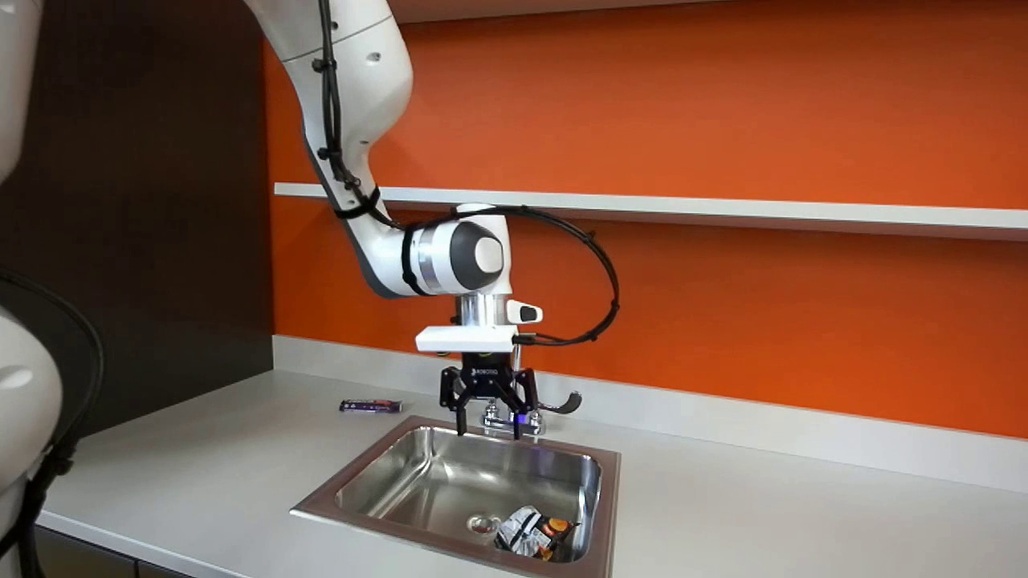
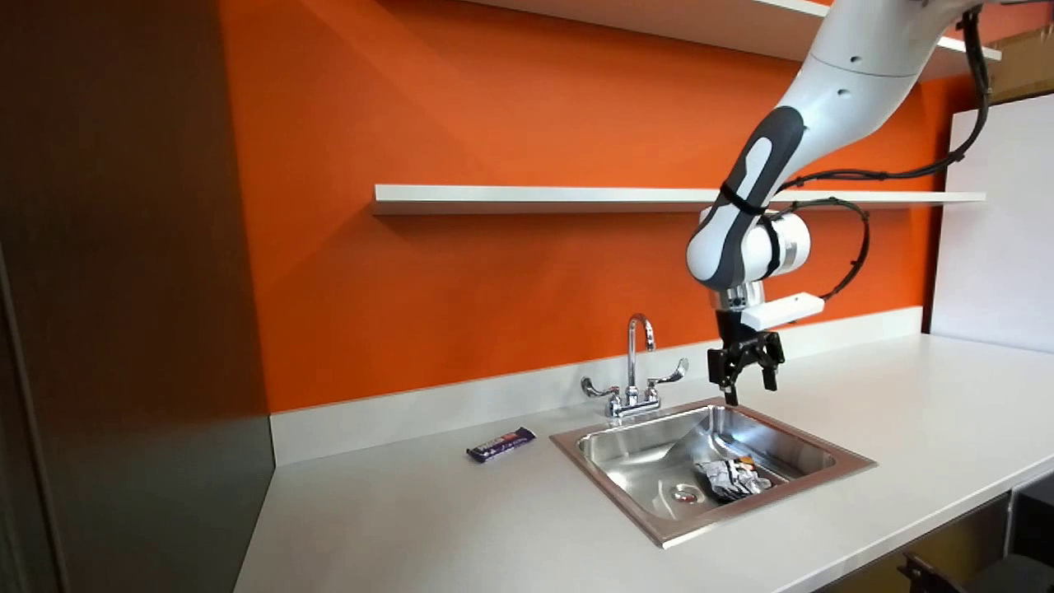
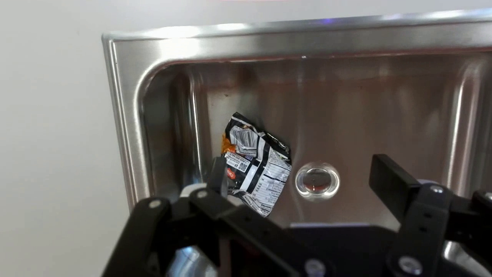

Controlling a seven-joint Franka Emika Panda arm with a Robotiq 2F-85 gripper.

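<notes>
A crumpled black, white and orange snack bag [image 1: 527, 533] lies in the steel sink [image 1: 609, 501], close to the drain. From above, in the wrist view, its barcode and printed back [image 3: 258, 166] face up. My gripper [image 1: 488, 433] hangs over the sink, well above the bag, fingers pointing down. Its fingers are open and hold nothing. In the wrist view the left finger [image 3: 216, 177] overlaps the bag's lower left edge, while the drain lies between the two fingers. A purple-wrapped bar [image 2: 501, 445] rests on the counter left of the sink.
The chrome faucet [image 2: 633, 366] with two lever handles stands behind the sink. A white shelf [image 1: 723, 207] runs along the orange wall. The counter [image 1: 790, 510] right of the sink is clear.
</notes>
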